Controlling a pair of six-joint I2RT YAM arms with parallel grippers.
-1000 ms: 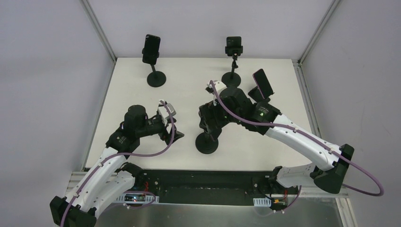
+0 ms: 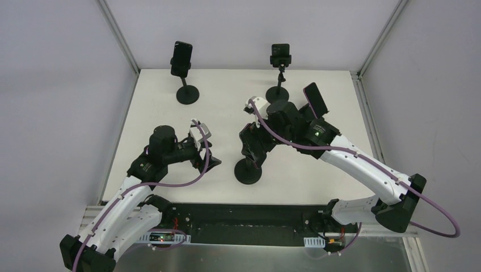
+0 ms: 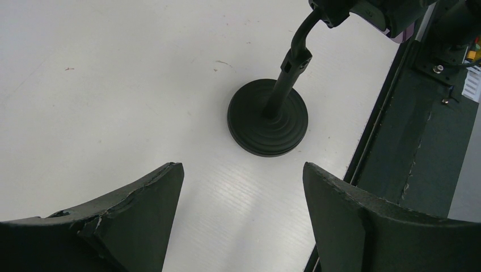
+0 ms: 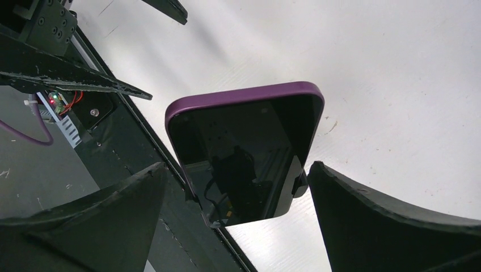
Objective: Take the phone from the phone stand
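A black phone with a purple edge sits in a black stand at the front middle of the table. My right gripper is open around the phone, one finger at each side; in the top view it largely hides the phone. My left gripper is open with nothing between its fingers, low to the left of the stand's round base.
Further stands with devices stand at the back left, back middle and right, the last partly behind my right arm. The white table is clear at the left and between the back stands.
My right gripper and wrist have shifted very slightly in the top view around the phone. The left arm has not visibly moved.
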